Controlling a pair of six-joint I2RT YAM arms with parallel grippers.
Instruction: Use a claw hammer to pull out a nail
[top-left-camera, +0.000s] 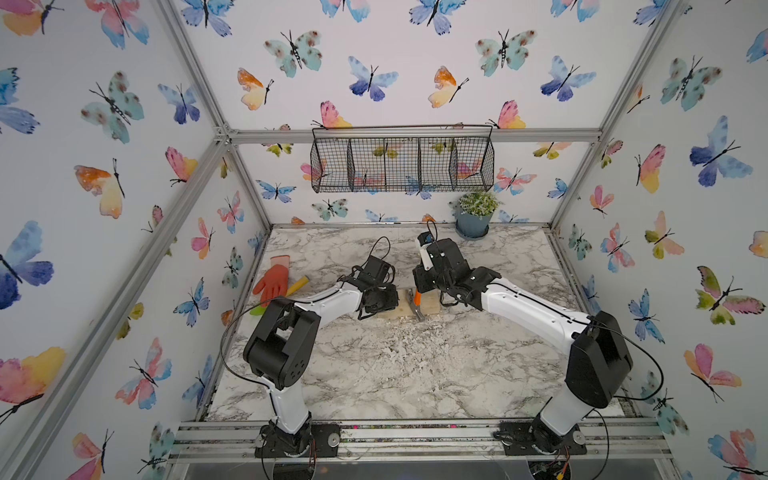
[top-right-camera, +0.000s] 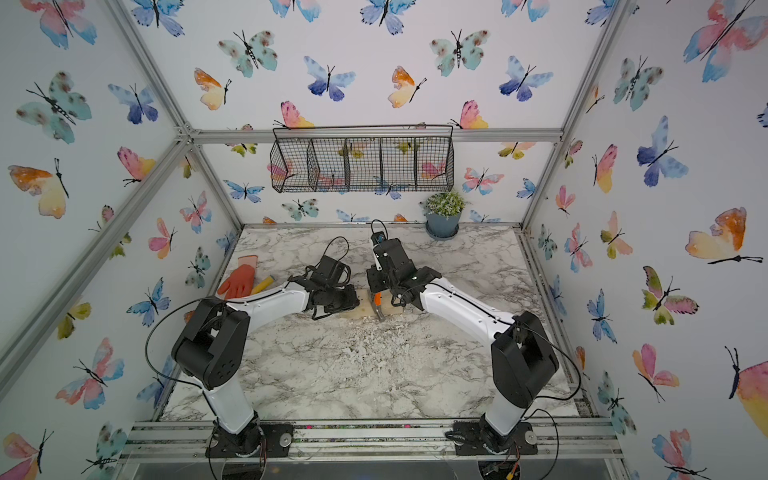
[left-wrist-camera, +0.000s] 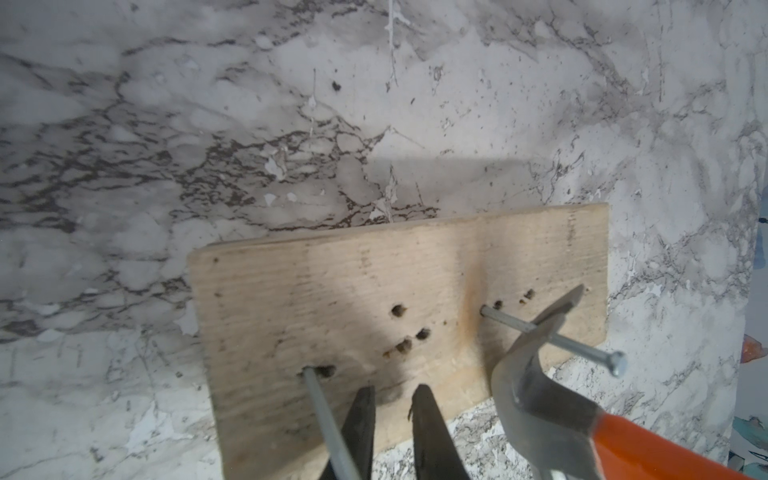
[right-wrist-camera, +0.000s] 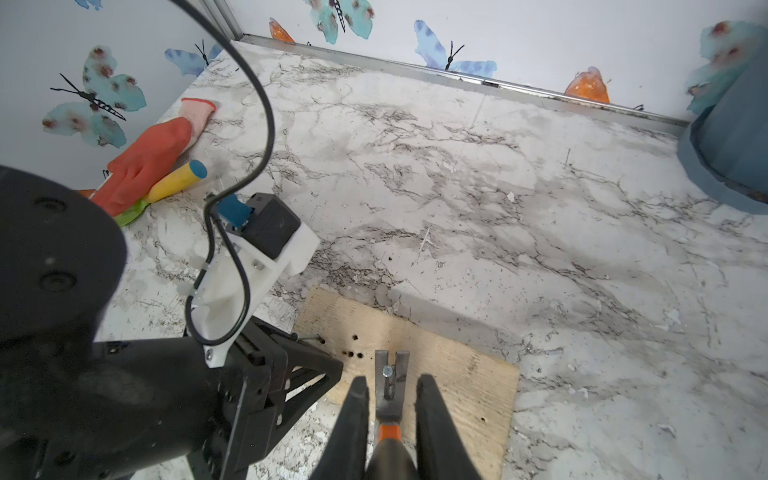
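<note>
A wooden board (left-wrist-camera: 272, 304) with several holes and two nails lies centrally on the marble table. The claw hammer's steel head (left-wrist-camera: 544, 408) is at the right nail (left-wrist-camera: 584, 352), its claw around the shank; its orange handle rises to my right gripper, shut on it. My left gripper is over the board beside the other nail (left-wrist-camera: 324, 416), its fingers part open with no object visible between them; whether they touch that nail is unclear.
Gloves (top-left-camera: 272, 280) and a yellow tool handle (top-left-camera: 296, 285) lie at the left. A potted plant (top-left-camera: 473, 214) stands at the back right, below a wire rack (top-left-camera: 400, 160). The front table area is clear but for scattered chips.
</note>
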